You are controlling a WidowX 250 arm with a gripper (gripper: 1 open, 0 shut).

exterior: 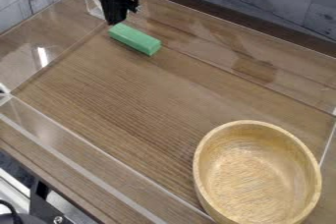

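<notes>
The dark gripper [114, 16] is at the top left of the camera view, above and behind a green rectangular block [134, 39] lying on the wooden table [144, 120]. The gripper and block are apart. The fingertips are small and dark, so I cannot tell whether they are open or shut.
A large round tan bowl [256, 169] sits at the front right. A small pale object stands beside the gripper near the back left wall. The middle and right of the table are otherwise clear, with walls along the back.
</notes>
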